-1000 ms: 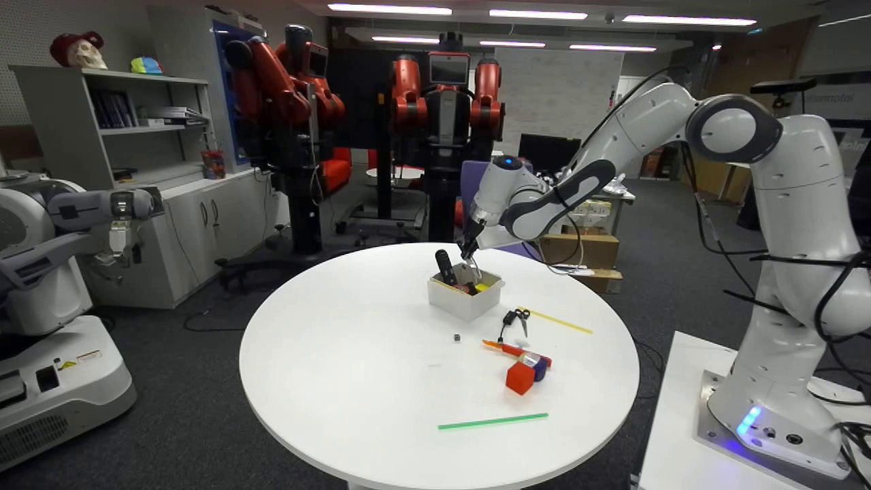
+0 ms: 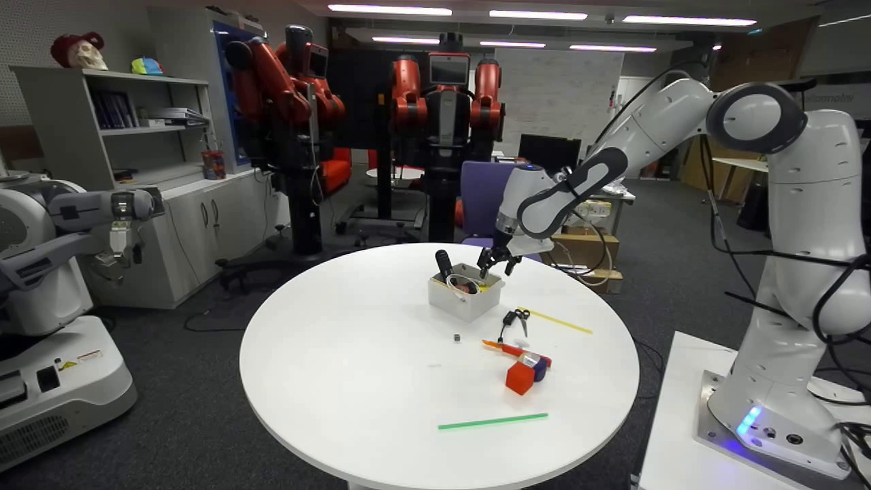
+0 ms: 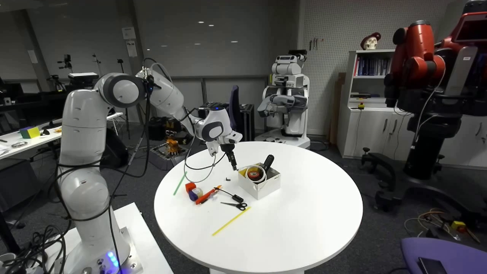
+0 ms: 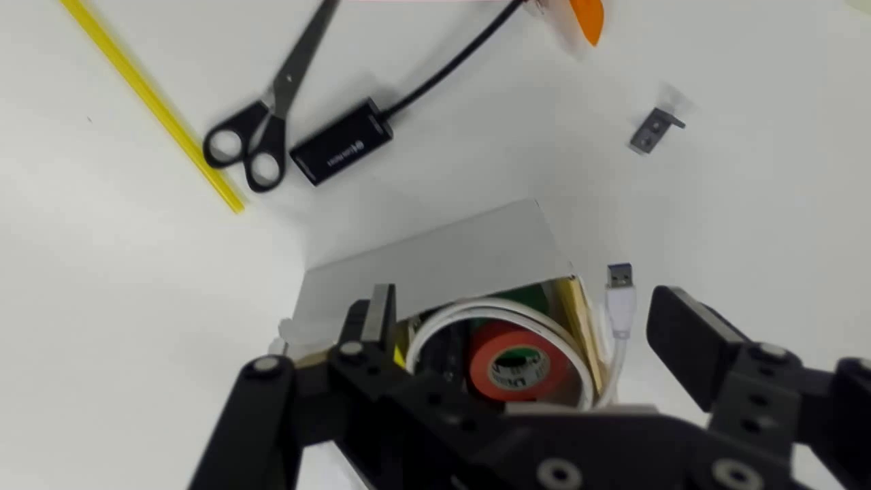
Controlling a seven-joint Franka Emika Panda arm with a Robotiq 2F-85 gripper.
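A white cable (image 2: 462,283) lies in a loop on top of the contents of a light grey box (image 2: 465,307). In the wrist view, the cable's USB plug (image 4: 620,299) pokes out past the box's edge, and a roll of red tape (image 4: 518,364) shows inside the loop. Also in the box is a black microphone-like object (image 3: 269,161), leaning on the rim. My gripper (image 2: 498,262) is above the box, open, its fingers wide apart with nothing held between them. In the wrist view the gripper body hides part of the box.
Scissors (image 4: 277,102), a black adapter (image 4: 343,142) and a yellow stick (image 4: 151,98) lie near the box. A small dark piece (image 2: 457,337), an orange-red tool (image 2: 503,348), a red cube (image 2: 519,378) and a green stick (image 2: 493,421) are elsewhere on the white table (image 2: 343,351). Its left side is clear.
In exterior view 1 my gripper has moved right, toward the arm's base. The white cable, which rose from the box to the gripper, now lies looped on the contents, apart from the fingers.
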